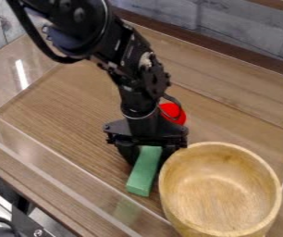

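Observation:
My black gripper [145, 148] is low over the table, directly above a green rectangular block [144, 176] that lies lengthwise near the table's front. The block's far end is hidden under the gripper; whether the fingers are closed on it cannot be made out. A large light wooden bowl [221, 194] stands at the right, touching or very close to the block.
A red round object [174, 113] sits behind the gripper, partly hidden by it. The wooden table [52, 111] is clear at left and back. Its front edge crosses the lower left, and a grey wall stands at the back.

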